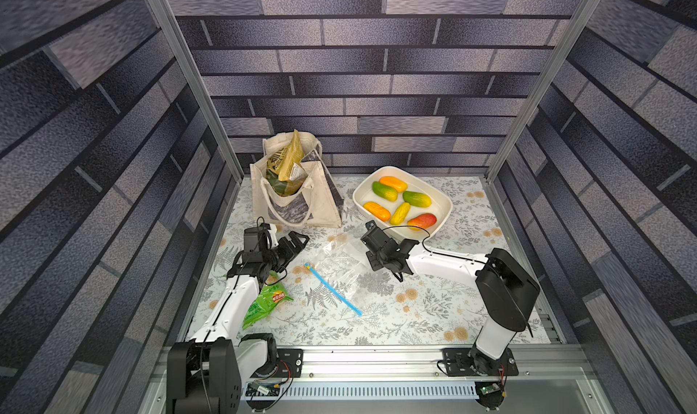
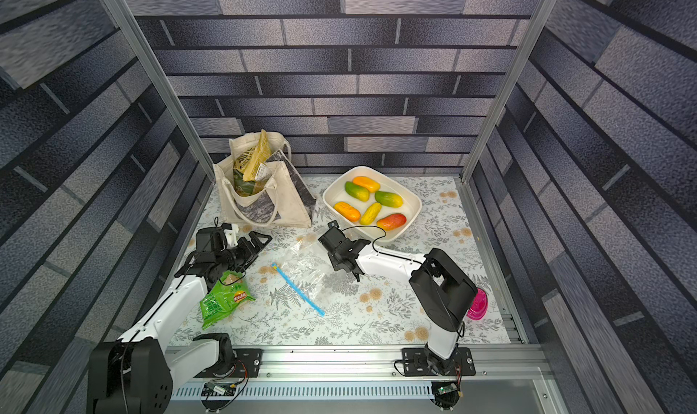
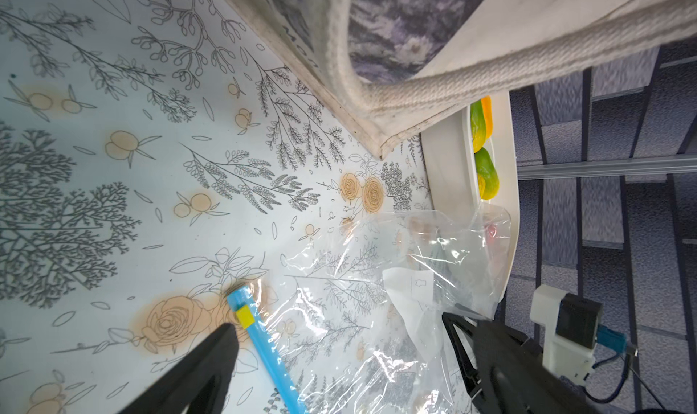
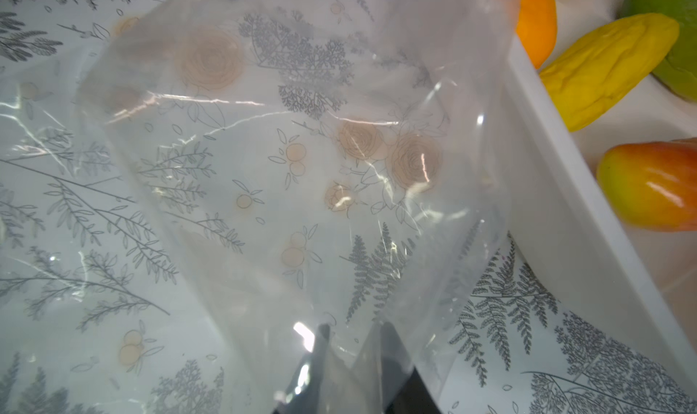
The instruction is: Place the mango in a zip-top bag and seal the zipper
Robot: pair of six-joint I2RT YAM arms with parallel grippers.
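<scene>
A clear bag (image 1: pixel 348 250) with a blue zip strip (image 1: pixel 334 289) lies on the table, the strip at its left side; a yellow piece marks the strip's far end. My left gripper stands open above that end, nothing between its fingers. At the bag's right part is my right gripper (image 1: pixel 371 248). Its fingertips show dimly through film in the right wrist view, where the bag (image 4: pixel 312 174) narrows toward them; how firmly they pinch it is unclear. Several mangoes, among them a red-orange one (image 1: pixel 422 221), lie in the white bin (image 1: pixel 444 203).
A fabric tote (image 1: pixel 319 196) with a yellow packet stands at the back left, near my left gripper. A green chip bag (image 1: pixel 265 303) lies by the left arm. A pink round item (image 2: pixel 476 303) sits at the right. Front middle is clear.
</scene>
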